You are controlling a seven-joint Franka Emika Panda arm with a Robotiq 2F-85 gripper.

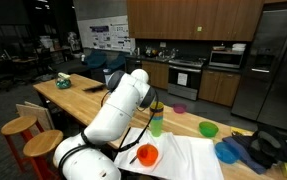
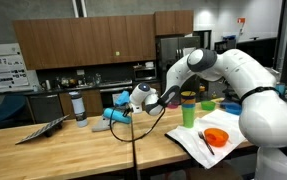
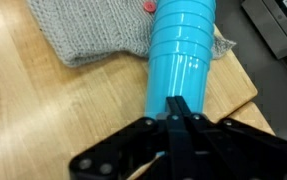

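Observation:
A stack of blue cups [image 3: 182,45] lies on its side on the wooden table, partly over a grey knitted cloth [image 3: 93,30], in the wrist view. My gripper is above the near end of the stack, its dark fingertips shut together with nothing seen between them. Whether they touch the cups cannot be told. In exterior view 2 the blue stack [image 2: 121,117] is on the far part of the table, with my arm reaching over to it from the right.
A green cup [image 2: 188,116] and an orange bowl [image 2: 216,137] stand near the arm's base, the bowl on a white sheet [image 1: 188,158]. A blue bowl [image 1: 227,152] and a green bowl [image 1: 209,129] lie farther right. The table's left part is largely clear in exterior view 2.

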